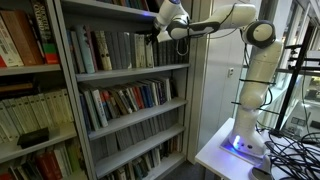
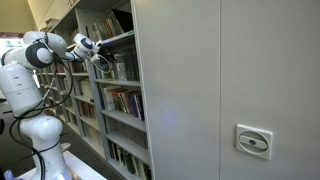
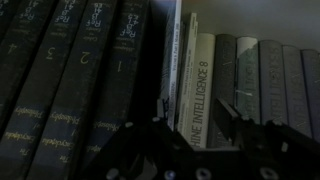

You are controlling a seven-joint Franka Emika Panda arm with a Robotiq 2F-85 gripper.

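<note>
In the wrist view, a pale book (image 3: 200,92) marked "INTELLIGENCE 8" stands upright on the shelf. My gripper is partly open in front of it, with one dark finger (image 3: 161,128) toward its left side and the other finger (image 3: 224,121) toward its right. Darkness hides whether either finger touches a book. From outside, the gripper (image 1: 154,38) hangs by the upper shelf's row of books, and the gripper (image 2: 101,55) looks small beside the bookcase.
Thick dark numbered volumes (image 3: 85,75) fill the left, with thin books (image 3: 181,65) beside the pale one. Grey books (image 3: 247,72) stand close on its right. The bookcase upright (image 1: 76,85) and lower shelves (image 1: 130,121) surround the reach.
</note>
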